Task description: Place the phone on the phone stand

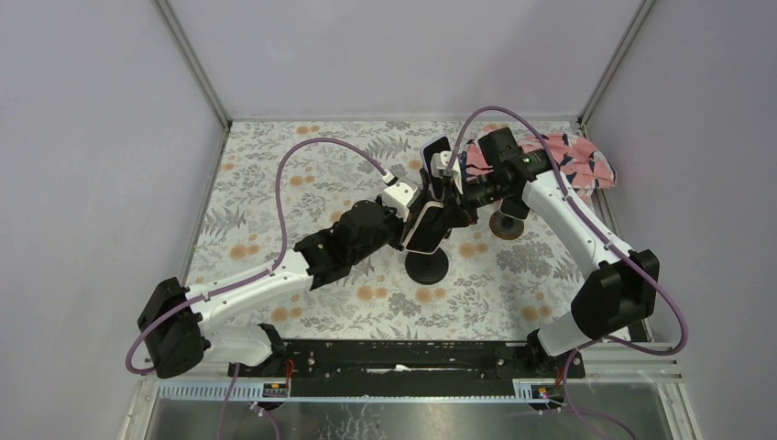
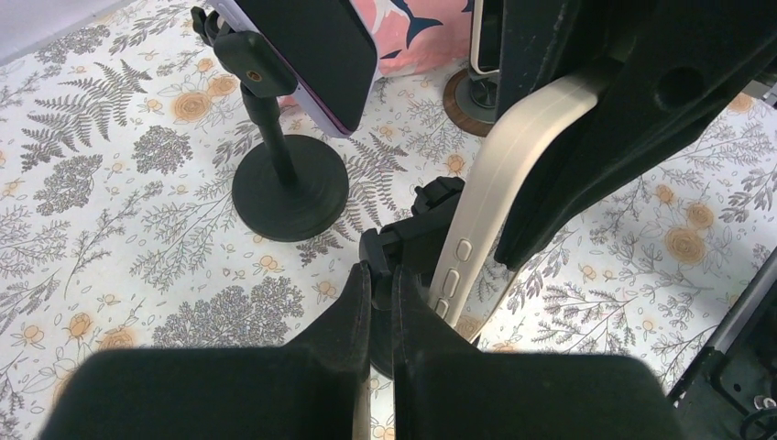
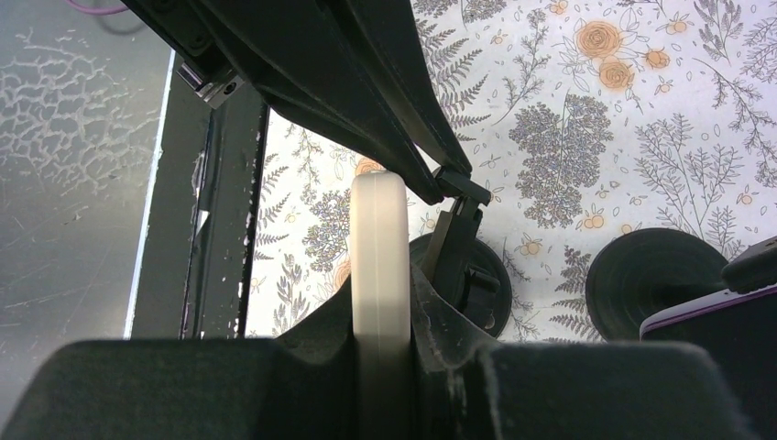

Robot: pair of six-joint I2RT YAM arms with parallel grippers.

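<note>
A phone in a cream case [image 1: 423, 229] is held by my right gripper [image 1: 455, 206] above the front black stand [image 1: 426, 269]; the right wrist view shows the cream edge [image 3: 379, 275] between its fingers. In the left wrist view the case [image 2: 495, 183] stands beside the stand's clamp [image 2: 417, 234], where my left gripper has its fingertips close together on a part of the clamp. In the right wrist view the left gripper's fingertips are at the top of that stand.
A second black stand [image 2: 289, 192] holds a purple-edged phone [image 2: 321, 64] behind. Farther right a stand with a wooden base [image 1: 507, 226] holds another phone, near a pink cloth [image 1: 586, 160]. The table's left half is clear.
</note>
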